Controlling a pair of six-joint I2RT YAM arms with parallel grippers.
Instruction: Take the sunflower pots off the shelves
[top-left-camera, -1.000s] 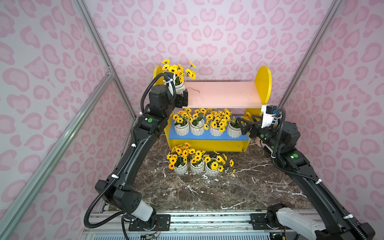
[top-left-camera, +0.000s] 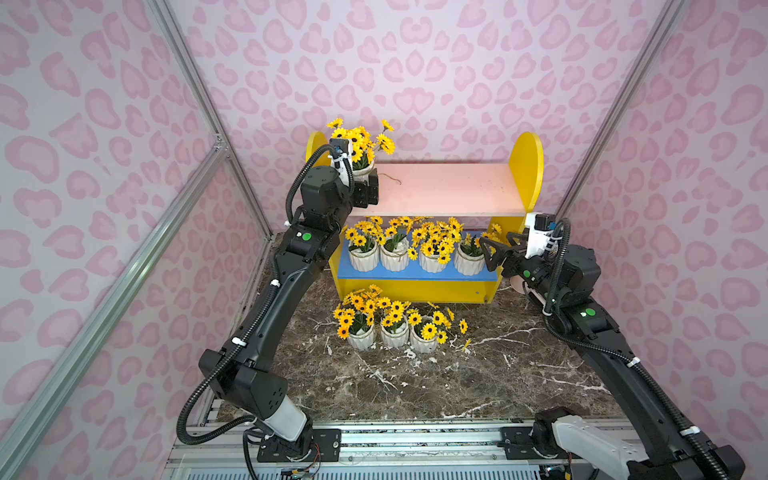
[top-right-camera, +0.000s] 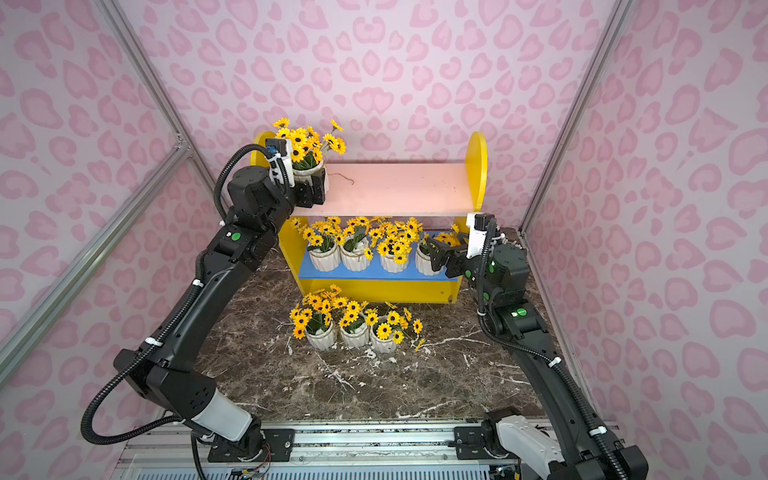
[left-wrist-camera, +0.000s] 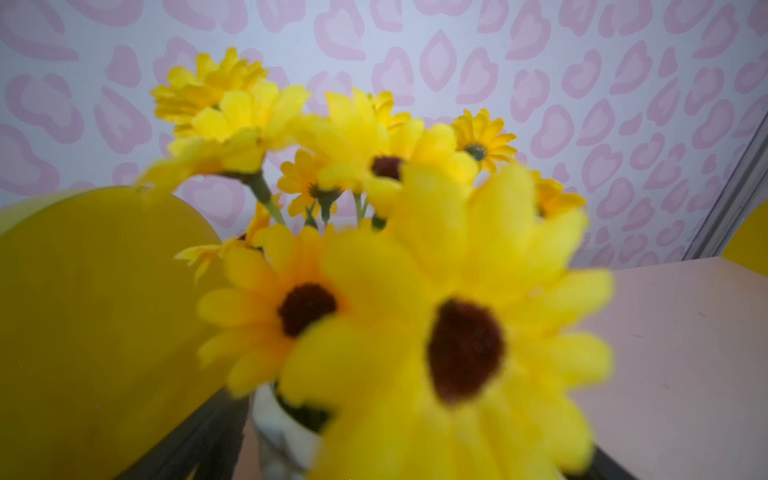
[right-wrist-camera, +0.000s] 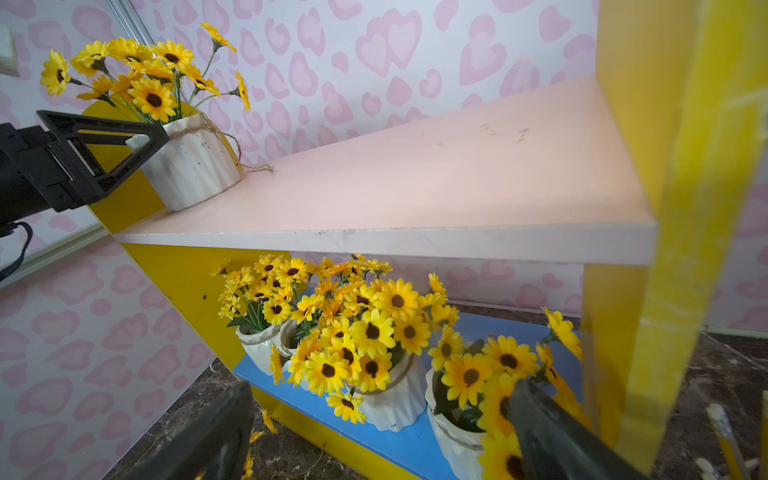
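Observation:
One sunflower pot (right-wrist-camera: 192, 164) stands at the left end of the pink upper shelf. My left gripper (top-left-camera: 364, 188) is at this pot, its fingers (left-wrist-camera: 192, 444) wide apart; blooms (left-wrist-camera: 464, 344) fill the left wrist view and hide the pot's right side. Several pots stand in a row on the blue lower shelf. My right gripper is open in front of the rightmost one (right-wrist-camera: 456, 440), nothing held; that pot is toward its right finger (right-wrist-camera: 556, 432). Three more pots (top-left-camera: 394, 334) stand on the dark floor before the shelves.
The upper shelf's pink board (top-right-camera: 400, 188) is bare to the right of its pot. Yellow side panels (top-left-camera: 526, 172) close both ends. The marble floor (top-left-camera: 416, 384) in front of the floor pots is clear.
The left gripper has shifted slightly right and toward the upper pot, whose flowers look slightly displaced. The right gripper has barely moved. The lower and floor pots look the same.

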